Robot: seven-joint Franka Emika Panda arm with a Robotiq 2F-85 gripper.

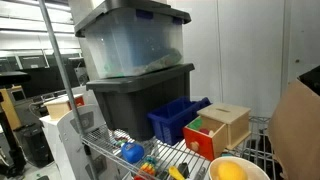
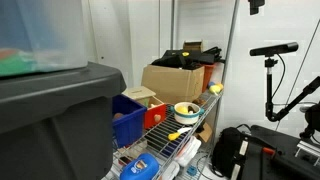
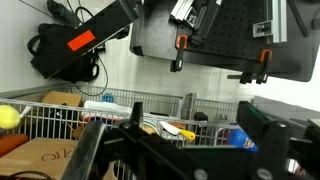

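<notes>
Dark fingers (image 3: 262,135) of my gripper spread wide across the bottom of the wrist view. The gripper looks open, and I make out nothing held. Beyond it lies a wire shelf (image 3: 60,112) with small items, partly hidden by the gripper. In exterior view 1 the shelf holds a wooden box (image 1: 228,118) with a red-edged front, a blue bin (image 1: 172,122), a blue object (image 1: 132,153) and a pale bowl with a yellow ball (image 1: 232,171) in it. Exterior view 2 shows the bowl (image 2: 186,114) and a yellow item (image 2: 178,134). Neither exterior view clearly shows my gripper.
Stacked storage bins, a clear one (image 1: 135,42) over a black one (image 1: 140,100), block one end of the shelf. A cardboard box (image 2: 172,86) stands at the other. In the wrist view a dark table (image 3: 150,35) faces the shelf across a strip of open floor (image 3: 140,75).
</notes>
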